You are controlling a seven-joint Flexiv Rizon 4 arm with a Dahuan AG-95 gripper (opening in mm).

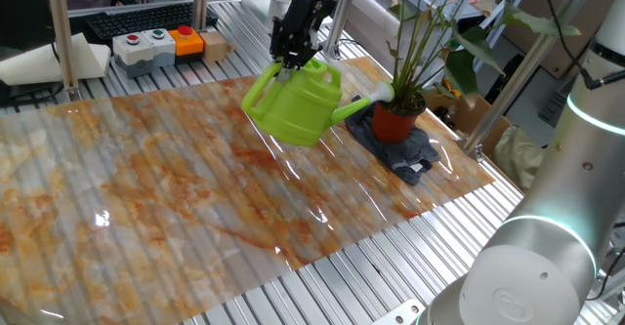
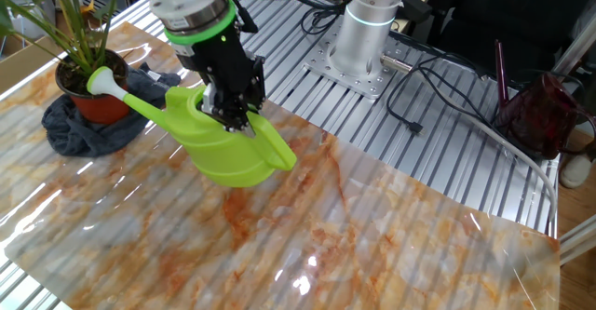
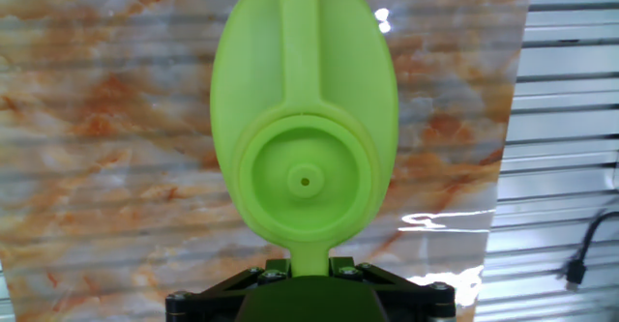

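A light-green watering can point(image 1: 301, 105) hangs above the marbled sheet, its rear handle point(image 2: 272, 144) caught in my black gripper, which is shut on it. Only the handle's near end enters between the fingers in the wrist view; the contact itself is mostly hidden. The white sprinkler head point(image 2: 106, 84) on the spout sits by the rim of a brown flower pot point(image 1: 394, 125) with a tall leafy plant point(image 1: 430, 42). From these angles I cannot tell whether head and pot touch. No water is visible.
Under the pot lies a crumpled dark cloth point(image 1: 406, 156). Button boxes point(image 1: 146, 52) stand at the back left in exterior view 1. A dark red jug point(image 2: 545, 114) and cables point(image 2: 414, 124) lie beyond the sheet. Much of the marbled sheet point(image 1: 146, 208) is bare.
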